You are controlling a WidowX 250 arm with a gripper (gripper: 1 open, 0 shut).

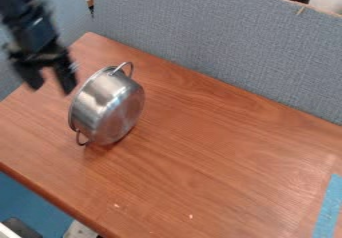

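A steel pot [110, 108] with two wire handles stands tipped on its side on the wooden table [227, 172], left of centre. My black gripper [48, 80], motion-blurred, hangs above the table's left part, up and left of the pot and apart from it. It looks open, with nothing visible between its fingers.
A grey padded wall [214, 47] runs along the back, another along the left. A blue tape strip [327, 207] lies at the right edge. The table is clear right of the pot.
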